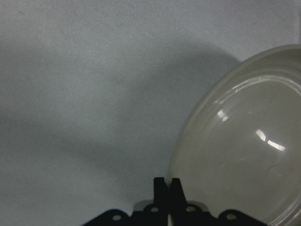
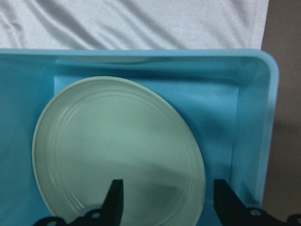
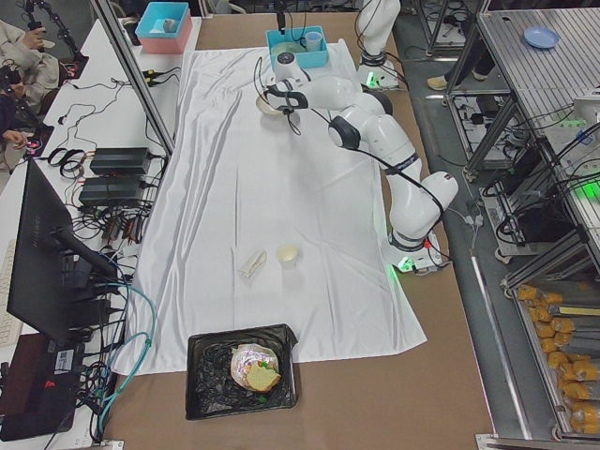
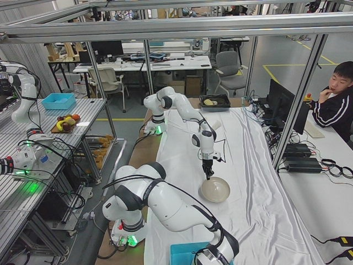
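A beige plate (image 4: pixel 215 192) (image 1: pixel 240 150) is at the left gripper (image 4: pixel 207 172); in the left wrist view the fingertips close on its rim, the plate extending to the right. At the far end of the cloth a blue bin (image 4: pixel 186 251) (image 2: pixel 261 132) holds a pale green plate (image 2: pixel 117 141). My right gripper is open over this plate, a finger on each side of the view, nothing between them.
A white cloth (image 3: pixel 234 187) covers the table, with a small cream cup (image 3: pixel 287 253) and a pale wrapped item (image 3: pixel 251 262) near its middle. A black tray (image 3: pixel 208 384) with food sits at the near edge.
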